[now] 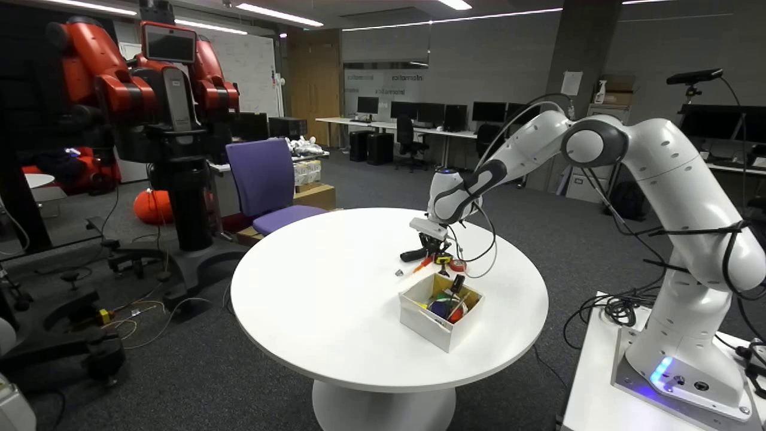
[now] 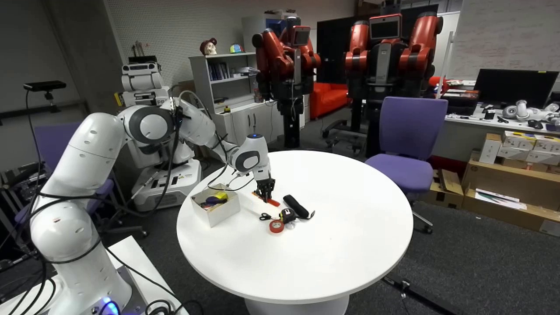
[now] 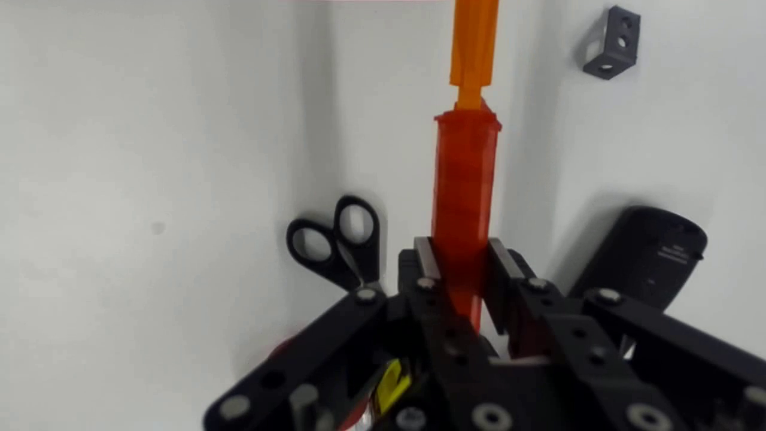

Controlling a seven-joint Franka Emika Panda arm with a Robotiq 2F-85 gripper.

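Shut around the red part of a long red-and-orange tool [image 3: 465,172], my gripper has one finger on each side of it. The tool's orange end points to the top of the wrist view. In exterior view 2 the gripper [image 2: 265,190] points down close over the white table [image 2: 336,225], with the tool [image 2: 274,202] beneath it. Whether the tool still touches the table is hard to tell. An open white box [image 1: 425,324] holding several tools stands nearby.
Black-handled scissors [image 3: 359,240], a black case [image 3: 643,251] and a small dark block [image 3: 619,43] lie around the tool. A red tape roll [image 2: 276,226] and a tape measure [image 2: 287,215] are close by. Wide parts of the table are bare.
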